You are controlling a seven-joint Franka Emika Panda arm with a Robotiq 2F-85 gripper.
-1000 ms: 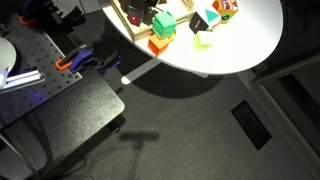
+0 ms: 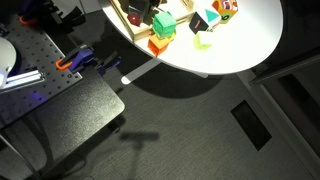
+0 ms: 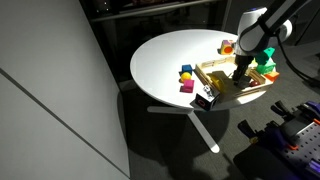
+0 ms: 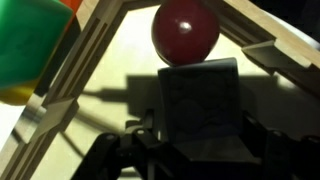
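In the wrist view a dark block (image 4: 200, 98) lies in a light wooden tray (image 4: 92, 50), right against or very close to a red ball (image 4: 185, 30). My gripper is low over the block, its dark fingers apart on either side of the block's near end. Whether they touch it is too dark to tell. From the second exterior view, the gripper (image 3: 240, 72) reaches down into the tray (image 3: 236, 104); the arm hides much of what lies beneath.
Beside the tray stand a green block (image 2: 163, 24) and an orange block (image 2: 158, 45). Blue (image 3: 186, 76), magenta (image 3: 187, 87) and black (image 3: 205, 102) pieces sit beyond its other end. The white table's far left end is clear.
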